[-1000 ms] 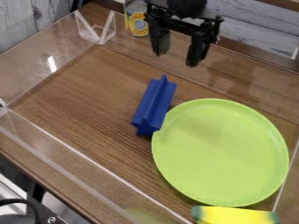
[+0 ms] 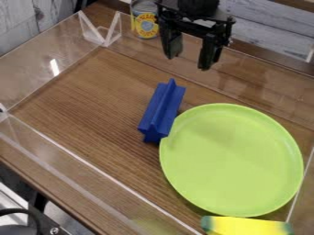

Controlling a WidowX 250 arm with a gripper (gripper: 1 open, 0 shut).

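My black gripper (image 2: 189, 48) hangs at the top centre, open, with nothing between its fingers. A blue ridged block (image 2: 162, 111) lies on the wooden surface at the centre, beside a light green plate (image 2: 230, 158) that takes up the lower right. A yellow object with a green end (image 2: 245, 226) lies at the bottom edge, partly out of view.
A can (image 2: 142, 18) with a yellow label stands at the top, left of the gripper. Clear plastic walls border the wooden surface (image 2: 86, 119), whose left part is bare.
My gripper has shifted very slightly since a second ago; the block, plate and yellow object are unmoved.
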